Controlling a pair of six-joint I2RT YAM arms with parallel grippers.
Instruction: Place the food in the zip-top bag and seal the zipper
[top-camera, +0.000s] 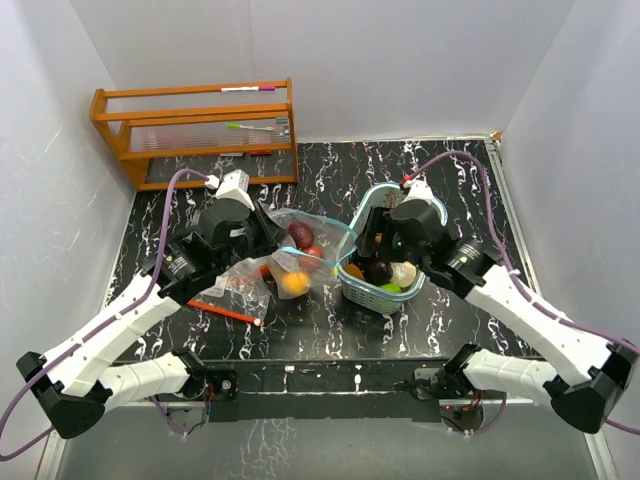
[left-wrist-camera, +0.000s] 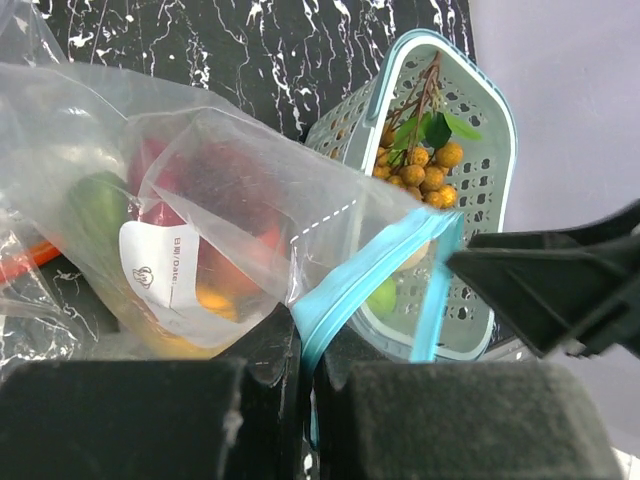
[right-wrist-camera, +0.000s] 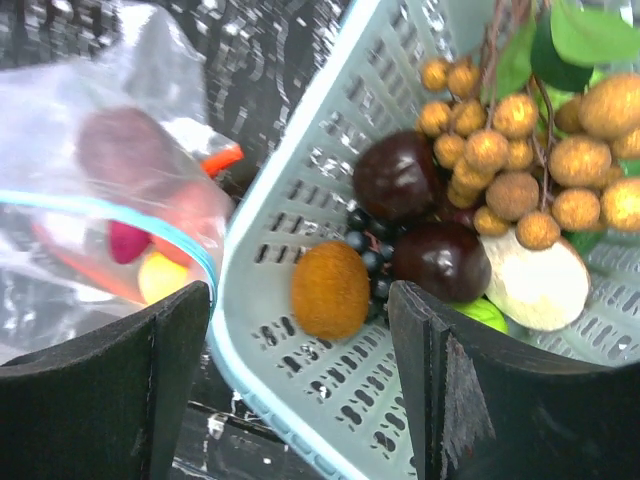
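The clear zip bag with a light blue zip edge lies left of the basket, several pieces of food inside, among them an orange fruit and a dark red one. My left gripper is shut on the bag's blue zip edge. Over the pale green basket my right gripper stands open, its fingers apart. Below and between them sits a brown-orange fruit, not gripped. The basket also holds dark purple fruits, a whitish one and a bunch of longans.
A wooden rack stands at the back left. Near the bag lies another clear bag with a red-orange slider strip. Free marbled table shows in front of both bag and basket.
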